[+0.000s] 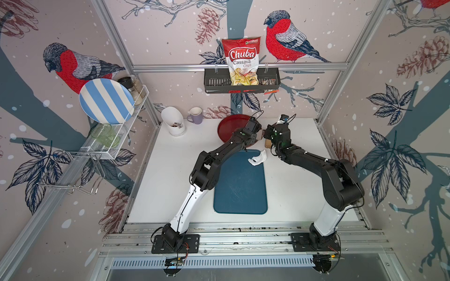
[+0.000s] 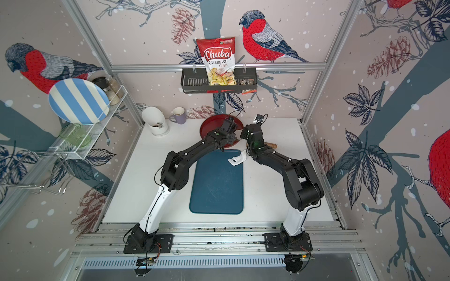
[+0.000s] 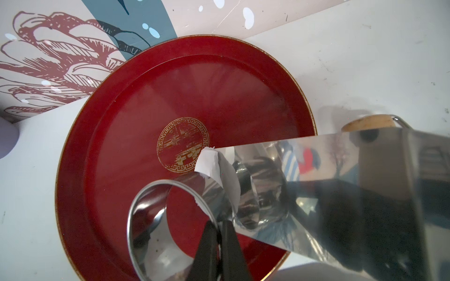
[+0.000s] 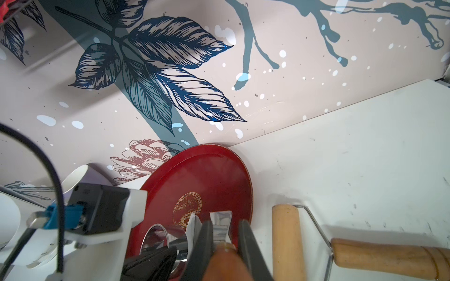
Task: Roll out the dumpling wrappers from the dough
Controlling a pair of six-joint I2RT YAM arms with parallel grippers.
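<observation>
A shiny metal ring cutter is held by its thin rim in my left gripper, above the red tray. My right gripper is shut on the brown handle of a flat metal scraper. Its broad blade reaches in from the right in the left wrist view, its end at the ring. A scrap of white dough sits between the blade's end and the ring, seeming to touch both. Another white dough piece lies on the blue mat's upper right corner.
A wooden roller with a wire frame and wooden handle lies right of the tray. At the back left stand a white container and a mug. Most of the mat is bare.
</observation>
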